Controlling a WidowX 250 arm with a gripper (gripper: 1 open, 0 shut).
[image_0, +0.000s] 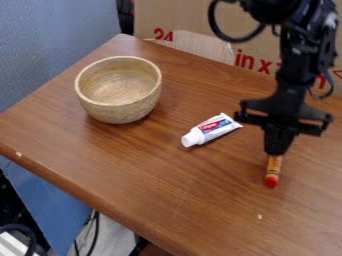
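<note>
My black gripper is over an orange cylinder with a red tip, which points toward the front of the wooden table. The fingers are close together around the cylinder's back end and appear shut on it; whether it rests on the table or is slightly raised I cannot tell. A white toothpaste tube lies to the left of the gripper. A beige bowl stands at the back left of the table.
A cardboard box stands behind the table. The front of the tabletop is clear. The table's left edge borders a blue-grey panel, with cables below.
</note>
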